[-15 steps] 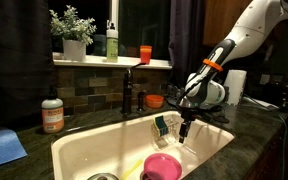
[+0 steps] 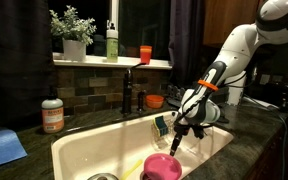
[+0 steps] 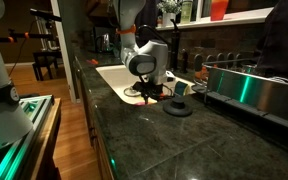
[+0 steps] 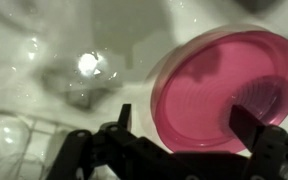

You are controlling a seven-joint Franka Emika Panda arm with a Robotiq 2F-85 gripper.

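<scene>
A pink bowl (image 2: 163, 167) sits in the white sink (image 2: 84, 158). My gripper (image 2: 175, 150) reaches down into the sink just above the bowl's far right rim. In the wrist view the bowl (image 4: 224, 90) fills the right side, and the open gripper hangs over its near edge. One finger (image 4: 246, 126) overlaps the inside of the bowl, the other finger (image 4: 123, 115) is outside its left wall. Nothing is held between them. Whether a fingertip touches the bowl cannot be told.
A small wire holder with a sponge in it is at the sink's back, right of the black faucet (image 2: 127, 92). Something yellow (image 2: 134, 168) lies left of the bowl, near the drain (image 2: 103, 177). In the wrist view, clear glasses (image 4: 6, 135) stand at lower left.
The arm has come down and toward the bowl, moving left in exterior view 1. The bowl appears to have stayed in place.
</scene>
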